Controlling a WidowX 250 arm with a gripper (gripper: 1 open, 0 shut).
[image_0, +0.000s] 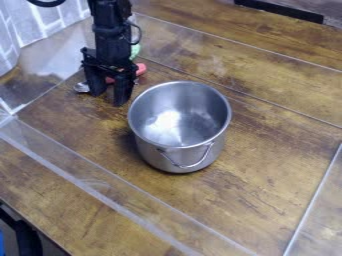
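My black gripper (107, 82) hangs low over the wooden table at the upper left, behind and left of a steel pot (179, 128). Just beneath and behind it lie a metal utensil (83, 87) and a red object (139, 70), partly hidden by the gripper. A green item (135, 50) shows behind the arm. Whether the fingers are open or shut on something cannot be made out.
The pot stands empty in the middle. The wooden table (261, 120) is bare to the right and in front. Clear panels or edges run along the left and right sides.
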